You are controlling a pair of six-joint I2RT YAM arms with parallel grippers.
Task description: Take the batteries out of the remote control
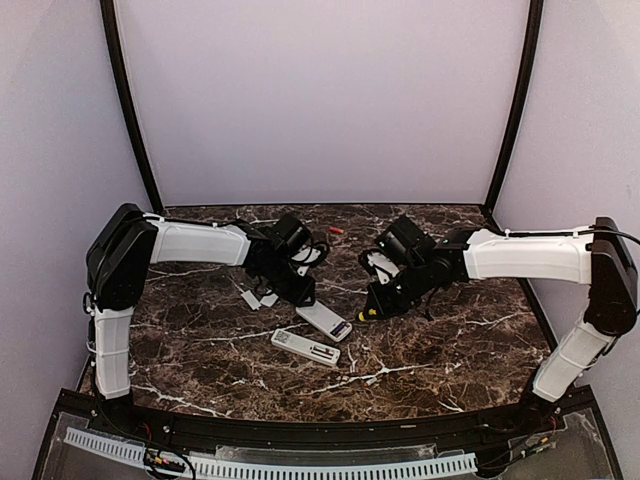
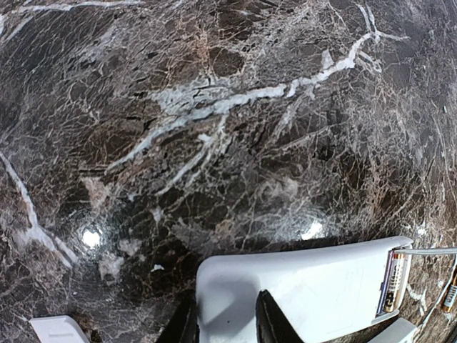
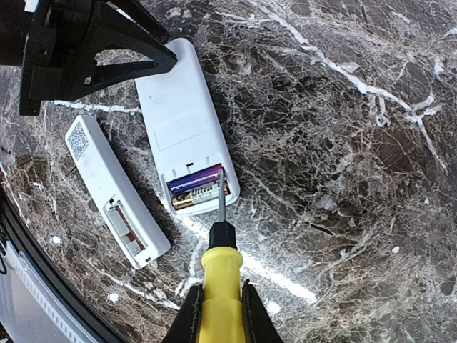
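Note:
The white remote control (image 3: 175,107) lies flat on the dark marble table. Two batteries (image 3: 196,187) sit in its uncovered compartment, one purple and one silvery. My left gripper is closed at the remote's far end, with white casing showing between its fingers. My right gripper is shut on a yellow-and-black screwdriver (image 3: 223,275). Its thin metal tip reaches the compartment's right side, by the batteries' ends; whether it touches them is hard to tell. In the left wrist view the same shaft (image 2: 428,251) reaches the compartment from the right.
A second white remote (image 3: 107,186) lies alongside, its open compartment showing no batteries. Small white pieces (image 1: 258,299) rest left of the left gripper, and a small red item (image 1: 336,230) lies at the back. Right of the remote, the table (image 3: 343,236) is clear.

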